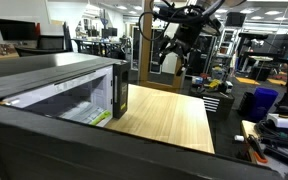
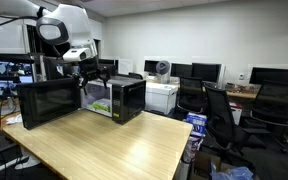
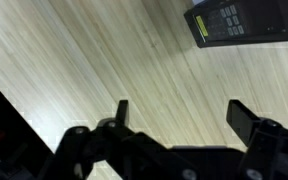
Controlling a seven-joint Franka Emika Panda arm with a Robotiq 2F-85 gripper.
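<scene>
A microwave [image 2: 129, 96] stands on the wooden table [image 2: 94, 150], its door [image 2: 49, 101] swung wide open. Something yellow-green [image 1: 91, 116] lies low inside its pale cavity [image 1: 69, 98]; what it is cannot be made out. In the wrist view, the black control panel [image 3: 246, 22] shows at the top right, beyond my fingers. My gripper is open above the tabletop, the fingers wide apart with only bare wood visible between them. From exterior view 2, my arm [image 2: 64, 28] hangs near the microwave's front, higher than the table.
Much of the table in front of the microwave is clear. Office chairs [image 2: 224, 120] and desks with monitors stand beyond it. A blue and white box [image 2: 195, 136] is beside the table's far edge. Tools and cables lie at the right in exterior view 1.
</scene>
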